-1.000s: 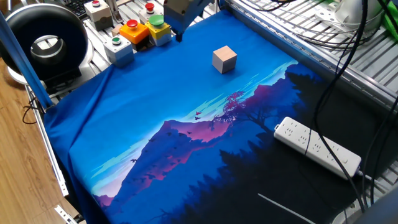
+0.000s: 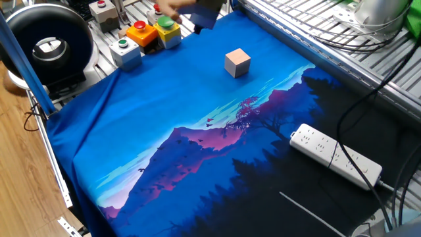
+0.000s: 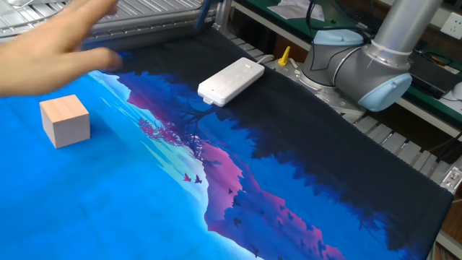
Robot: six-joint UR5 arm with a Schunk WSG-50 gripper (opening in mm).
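Observation:
A light wooden cube (image 2: pixel 237 63) rests on the blue printed cloth, toward the back; the other exterior view shows the same cube (image 3: pixel 65 120) at the left. The dark end of my arm, with the gripper (image 2: pixel 198 29), reaches in at the top edge of exterior view 1, behind the cube and apart from it. It is small and partly cut off, so whether the gripper is open or shut and anything between the fingers cannot be made out. A person's hand (image 2: pixel 170 9) is beside it. In exterior view 2 a hand (image 3: pixel 58 50) shows above the cube, and my gripper is out of sight.
Several push-button boxes, among them an orange one (image 2: pixel 142 34) and a yellow one (image 2: pixel 168 33), stand at the back left. A white power strip (image 2: pixel 335 155) lies on the cloth's dark part, with black cables (image 2: pixel 342 125) hanging near it. Mid-cloth is clear.
The arm's dark end has shifted and tilted at the top edge. A person's hand has come in beside it. The hanging cables at the right have swung; the cube stays put.

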